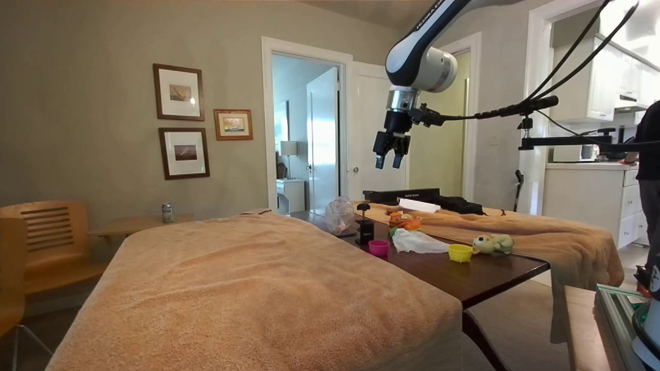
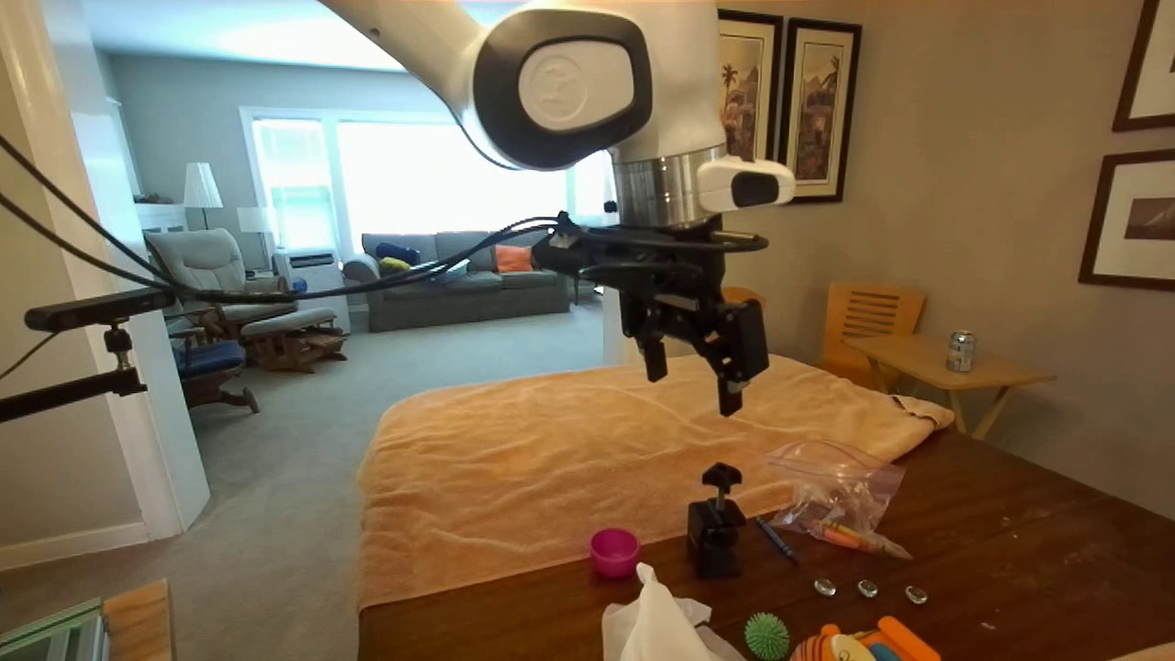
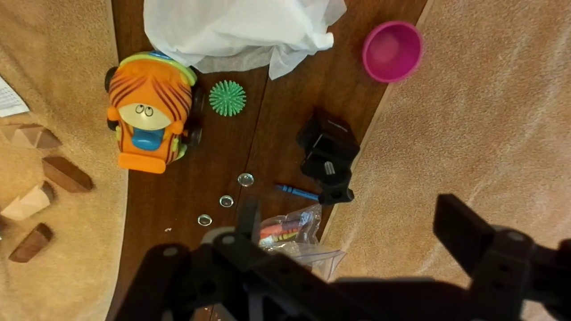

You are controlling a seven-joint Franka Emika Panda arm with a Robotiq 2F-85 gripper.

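Note:
High above the dark wooden table [image 1: 489,278] my gripper [image 1: 388,166] hangs open, empty between its fingers. In the wrist view a black clamp [image 3: 329,155] stands near the table's edge, with a blue crayon [image 3: 297,192] beside it. A clear plastic bag [image 3: 299,235] holding coloured crayons lies partly hidden behind my gripper parts. Three clear glass gems [image 3: 226,201] rest close by. A green spiky ball [image 3: 227,98] sits beside an orange toy car [image 3: 147,115]. The pink cup [image 3: 392,51] is upright near the edge, and a white crumpled cloth or bag [image 3: 235,32] lies near it.
A yellow cup [image 1: 459,253] and a pale green plush toy [image 1: 495,243] occupy the table's near end. Wooden blocks [image 3: 67,174] lie on the towel to one side. The tan towel-covered surface [image 1: 260,290] across from them is clear.

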